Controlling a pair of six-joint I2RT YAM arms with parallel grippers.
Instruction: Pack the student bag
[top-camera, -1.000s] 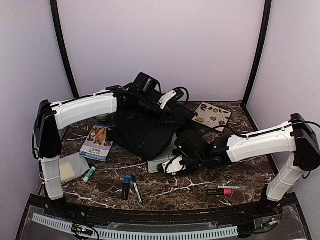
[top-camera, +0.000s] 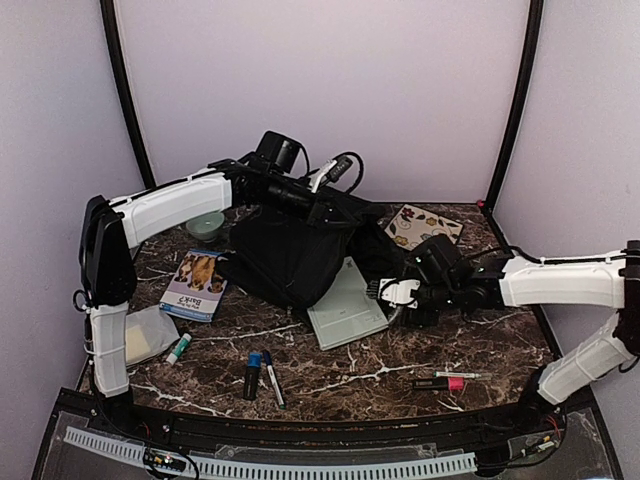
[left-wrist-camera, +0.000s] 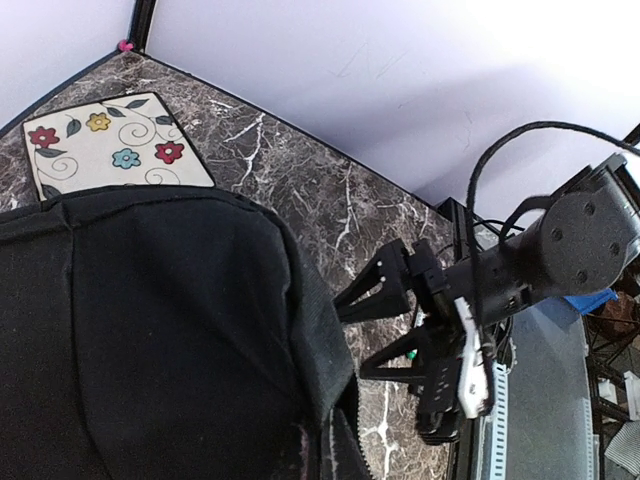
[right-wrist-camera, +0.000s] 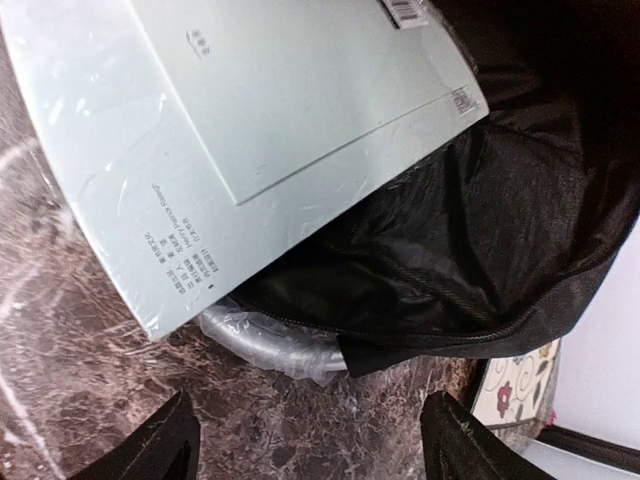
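A black bag (top-camera: 285, 255) lies open in the middle, a pale grey book (top-camera: 340, 310) partly inside its mouth and partly out, also close up in the right wrist view (right-wrist-camera: 260, 150). My left gripper (top-camera: 325, 215) is at the bag's upper rim; in the left wrist view its fingertips are at the fabric edge, shut, the hold unclear. My right gripper stands open just off the book's outer end, with nothing between its fingers.
Around lie a dog book (top-camera: 195, 285), a floral board (top-camera: 425, 230), a pouch (top-camera: 145, 335), a glue stick (top-camera: 179, 348), several markers (top-camera: 252, 375) and a bowl (top-camera: 205, 225). The front centre-right is fairly clear.
My right gripper has moved right and back from over the book, uncovering more of it. My left gripper has shifted slightly up and left.
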